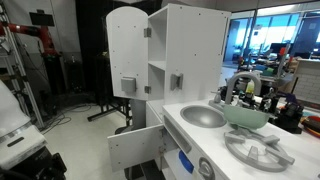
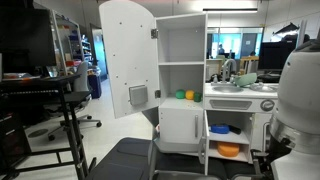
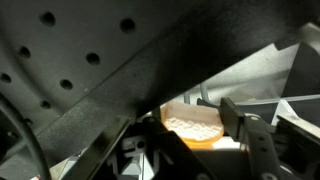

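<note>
In the wrist view my gripper is shut on a pale orange object point(image 3: 193, 127), which shows between its fingers. What exactly this object is cannot be made out. A white arm shell point(image 1: 18, 125) fills the lower left edge of exterior view 1, where the fingertips are out of sight. Seen from the other side, the white arm point(image 2: 298, 110) stands at the right edge, and it is unclear there what the gripper holds.
A tall white cabinet point(image 2: 182, 50) has its upper door point(image 2: 130, 55) swung open. Green and orange items point(image 2: 188, 95) sit on its shelf. Beside it, the counter has a sink point(image 1: 203, 116); below are a blue item point(image 2: 234, 132) and an orange bowl point(image 2: 229, 151).
</note>
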